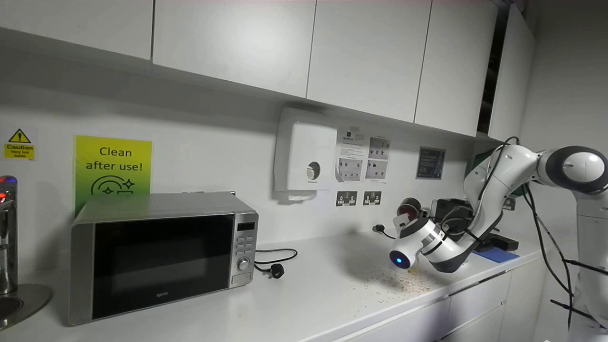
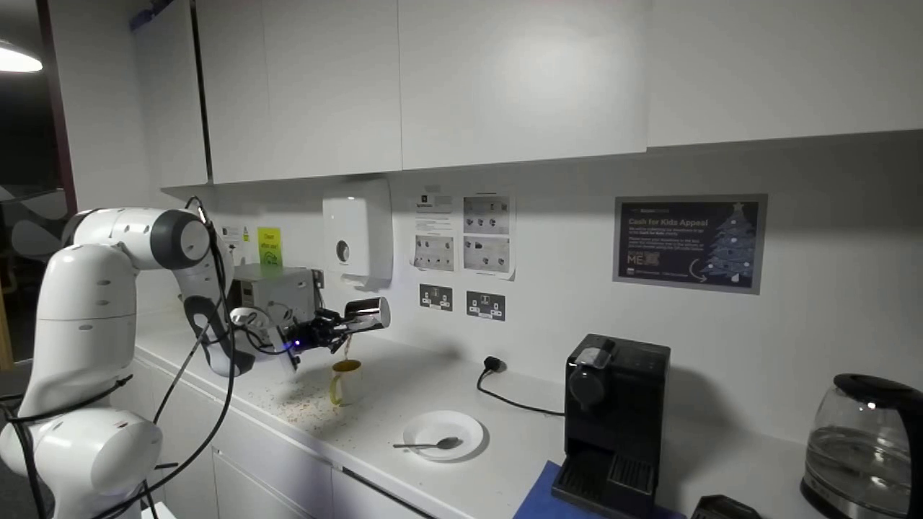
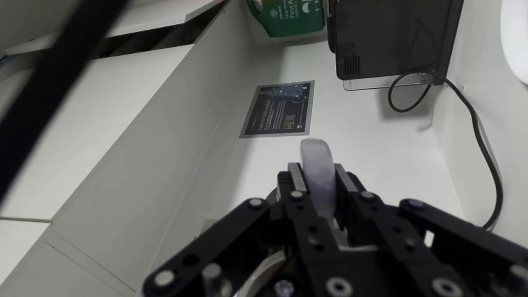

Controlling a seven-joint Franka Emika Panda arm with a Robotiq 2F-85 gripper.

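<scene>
In exterior view 2 a shiny metal pitcher (image 2: 369, 314) is held tilted above a yellow mug (image 2: 346, 380) standing on the counter. A thin brownish stream (image 2: 347, 347) falls from the pitcher toward the mug's opening. My gripper is shut on the pitcher's pale handle (image 3: 317, 161), clamped between both fingers in the wrist view. The pitcher's body (image 1: 409, 207) shows only partly behind the wrist in exterior view 1. How full the mug is stays hidden.
Small crumbs (image 2: 313, 406) lie scattered around the mug. A white plate (image 2: 467, 425) with a spoon (image 2: 445, 444) stands to its right, before a black coffee machine (image 2: 619, 406). A microwave (image 1: 165, 256) occupies the counter's other end; on the counter between (image 1: 319, 273) lie a black plug and cable and scattered crumbs.
</scene>
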